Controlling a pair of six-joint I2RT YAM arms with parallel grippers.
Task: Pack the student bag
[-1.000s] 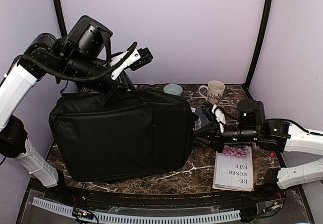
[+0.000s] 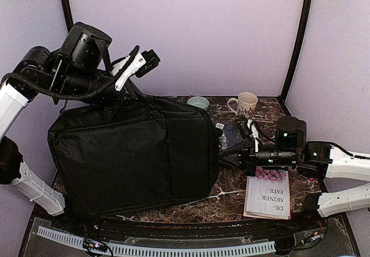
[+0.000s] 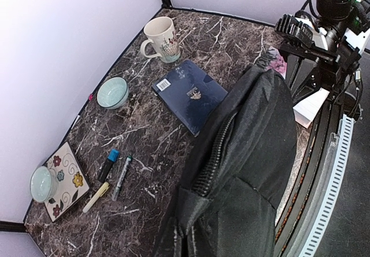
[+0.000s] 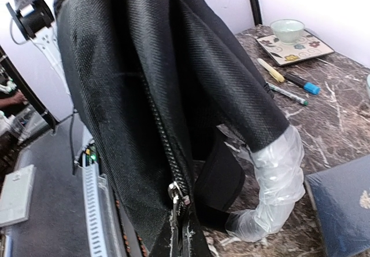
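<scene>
A black bag (image 2: pixel 115 164) stands on the left and middle of the marble table, held up from above by my left gripper, which is shut on its fabric near a zipper (image 3: pixel 215 153). My right gripper is at the bag's right end, shut, at a zipper pull (image 4: pixel 175 192); whether anything is between its fingers is hard to tell. A dark blue book (image 3: pixel 188 98) lies behind the bag. A second book (image 2: pixel 267 196) lies at the front right. Markers (image 3: pixel 107 170) lie on the table.
A mug (image 2: pixel 247 103) and a pale bowl (image 2: pixel 198 103) stand at the back. A patterned square plate (image 3: pixel 69 179) with another bowl (image 3: pixel 41 184) is at the table's edge, hidden from the top view by the bag.
My left arm has moved leftward, pulling the bag slightly toward the left and front. My right gripper has shifted very little.
</scene>
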